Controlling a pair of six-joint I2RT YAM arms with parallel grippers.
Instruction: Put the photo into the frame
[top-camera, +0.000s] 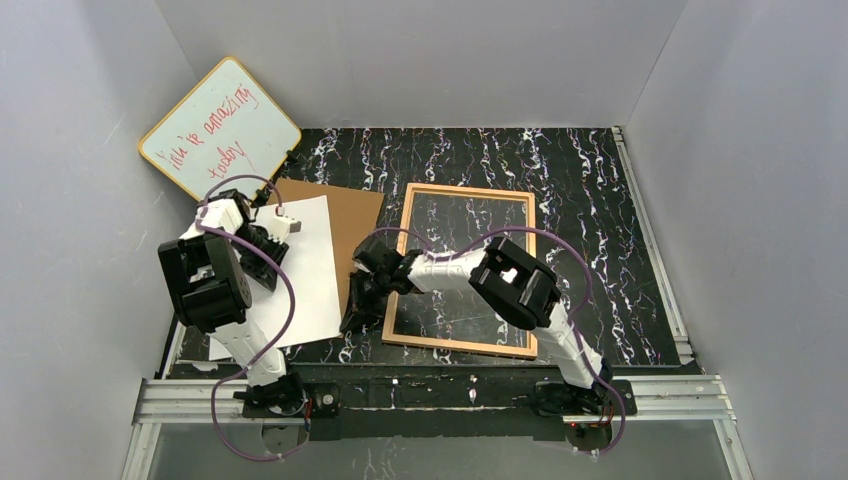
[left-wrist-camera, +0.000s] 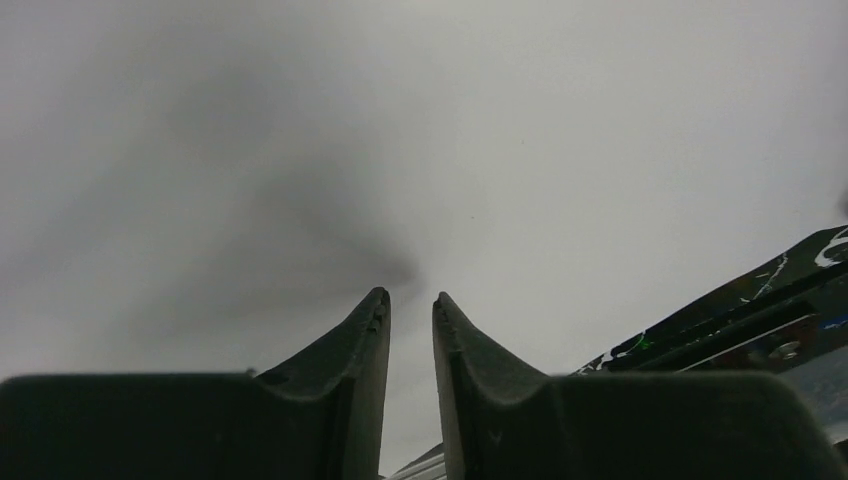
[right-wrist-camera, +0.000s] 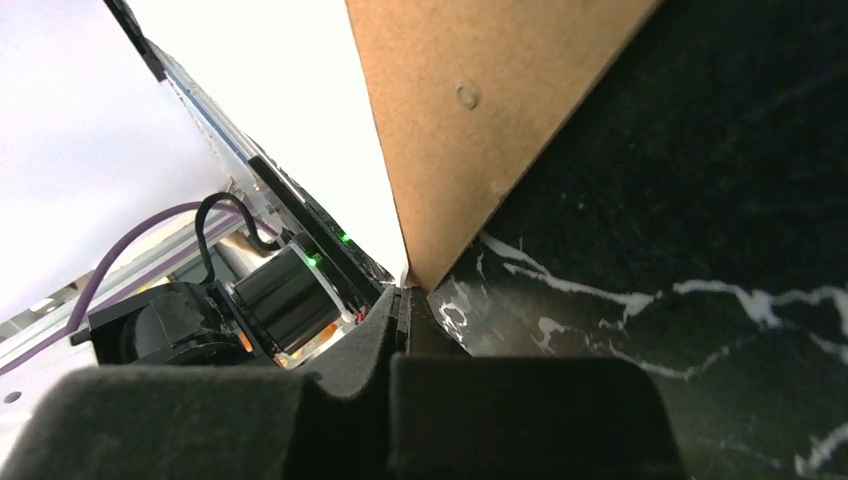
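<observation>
A white photo sheet (top-camera: 306, 280) lies on a brown board (top-camera: 354, 215) at the left. My left gripper hangs over the white sheet, part open, with nothing between its fingers. My right gripper is shut at the sheet's lower right corner, by the board's edge; the corner appears slightly raised at its fingertips, and whether it is pinched is unclear. The wooden frame (top-camera: 531, 275) with its clear pane lies to the right, partly under the right arm.
A whiteboard (top-camera: 220, 130) with red writing leans at the back left. Bare black marble (top-camera: 585, 180) is free behind and right of the frame. Grey walls surround the table.
</observation>
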